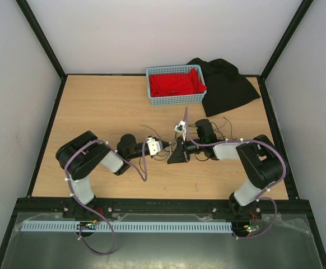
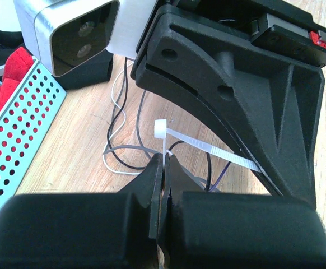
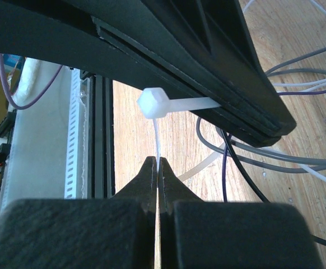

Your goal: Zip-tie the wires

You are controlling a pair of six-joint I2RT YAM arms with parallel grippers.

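Note:
A white zip tie stretches between my two grippers, its small square head in the gap between them. My left gripper is shut on one thin, edge-on strip of it, just below the head. The other strip slants to the right gripper's black finger. From the other side, my right gripper is shut on a thin strip hanging from the head. Grey, black, white and purple wires pass behind the fingers near the table. Whether the tie encircles them cannot be told.
Toward the back stands a light blue basket with red cloth in it. A black cloth lies beside it. The left part of the wooden table is bare; loose wire ends spread around the right arm.

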